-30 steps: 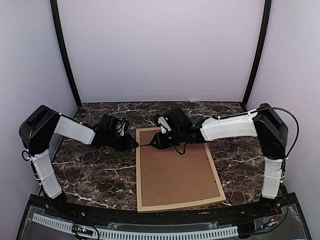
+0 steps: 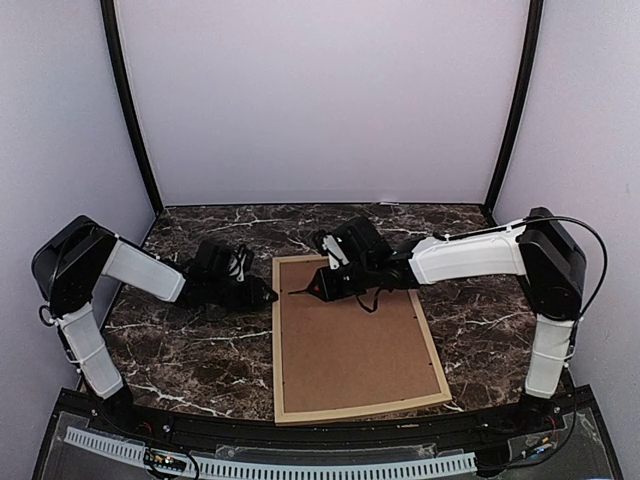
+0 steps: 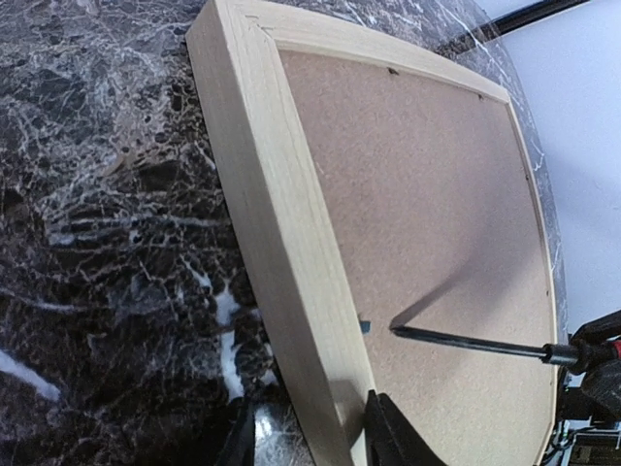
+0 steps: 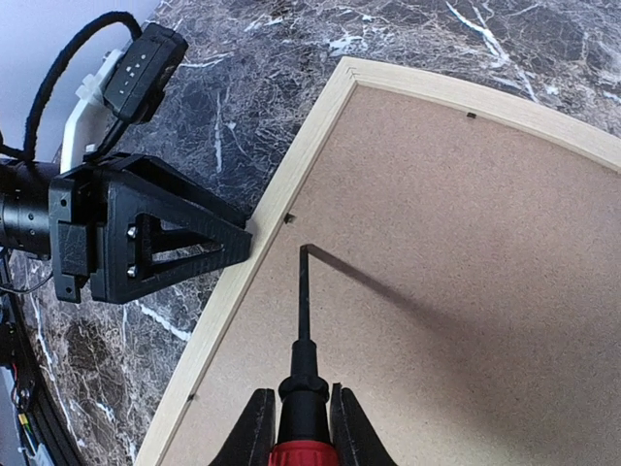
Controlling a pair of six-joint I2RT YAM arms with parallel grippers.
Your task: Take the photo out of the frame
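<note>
The wooden picture frame (image 2: 434,360) lies back side up, its brown backing board (image 2: 355,350) filling the inside. Small dark tabs sit along its inner edge, including one tab (image 4: 289,218) on the left rail. In my right gripper, which is shut, is a screwdriver (image 4: 304,359) with a red handle and black shaft. Its tip is over the board just inside that tab, apart from it. My left gripper is open at the left rail (image 3: 291,223), with no finger inside the frame. No photo shows.
The frame rests on a dark marbled table (image 2: 190,360), clear to the left of it. White walls (image 2: 320,100) stand behind and at both sides. A perforated metal strip (image 2: 330,468) runs along the front.
My right gripper and screwdriver have shifted slightly right, the tip moving away from the left rail onto the board. My left gripper has moved slightly toward the front, still beside the rail.
</note>
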